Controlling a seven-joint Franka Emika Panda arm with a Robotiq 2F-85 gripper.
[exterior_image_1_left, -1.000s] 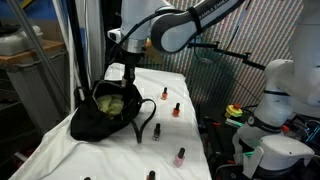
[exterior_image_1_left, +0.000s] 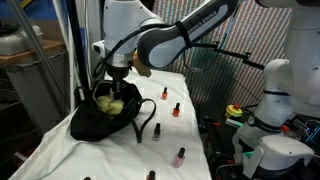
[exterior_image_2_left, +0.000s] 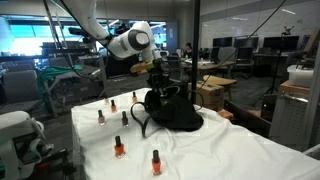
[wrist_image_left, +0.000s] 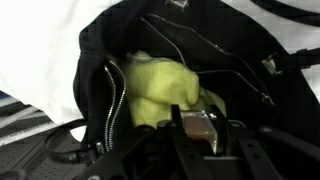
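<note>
A black bag (exterior_image_1_left: 90, 122) lies open on the white table, with yellow-green cloth-like stuff (wrist_image_left: 160, 82) inside it. My gripper points down over the bag's opening. It is shut on a small object (wrist_image_left: 199, 126) with pale and reddish parts, perhaps one of the small bottles; most of it is hidden by the fingers. In the second exterior view the bag (exterior_image_2_left: 175, 114) stands in the middle of the table, below the arm. Whether the held object touches the yellow stuff, I cannot tell.
Several small red bottles with black caps are spread over the table, among them one bottle (exterior_image_2_left: 156, 163) near the front. A black strap loops out beside the bag. White table surface (exterior_image_1_left: 100, 160) is free in front of the bag.
The arm has come down and toward the bag over the last second, bringing my gripper lower at its opening. The bag and the bottles on the table look unmoved.
</note>
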